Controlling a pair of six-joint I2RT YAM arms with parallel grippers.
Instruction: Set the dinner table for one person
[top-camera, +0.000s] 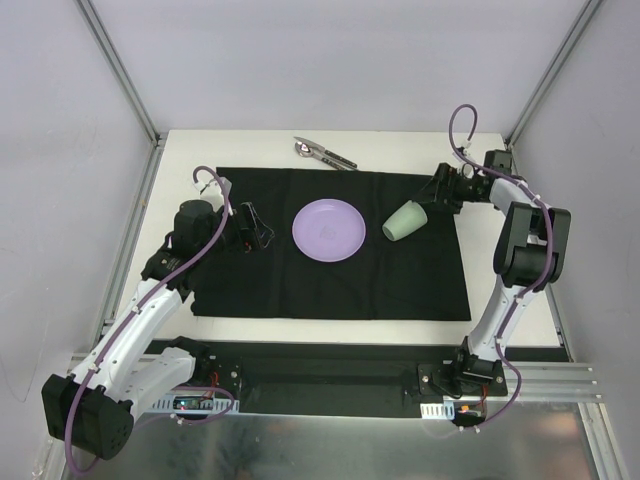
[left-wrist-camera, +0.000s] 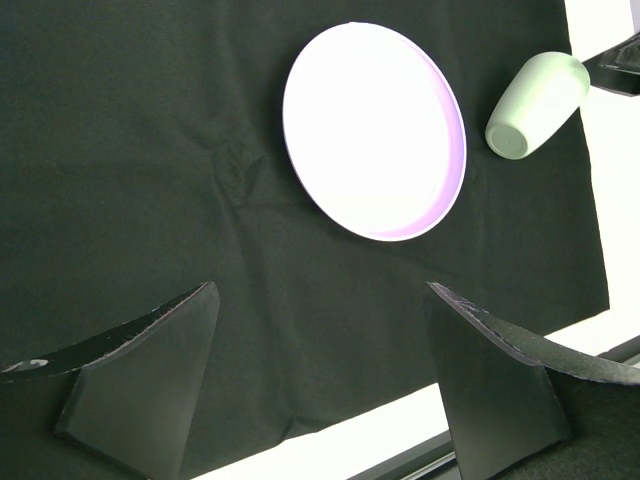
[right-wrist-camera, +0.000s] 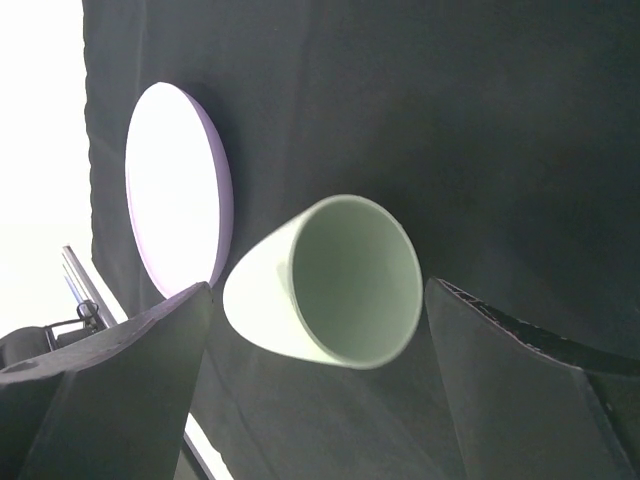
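Note:
A purple plate (top-camera: 328, 230) lies in the middle of the black cloth. A pale green cup (top-camera: 404, 220) lies on its side right of it, its mouth toward my right gripper (top-camera: 440, 187), which stands open just beside it; in the right wrist view the cup (right-wrist-camera: 255, 295) sits ahead between the open fingers. My left gripper (top-camera: 257, 227) is open over the cloth, left of the plate, with nothing between its fingers. Cutlery (top-camera: 325, 153), with a knife and a spoon visible, lies on the white table behind the cloth.
The black cloth (top-camera: 330, 295) is clear in front of the plate and cup. White table (top-camera: 200, 150) borders it all round. Walls and metal rails enclose the table at the back and sides.

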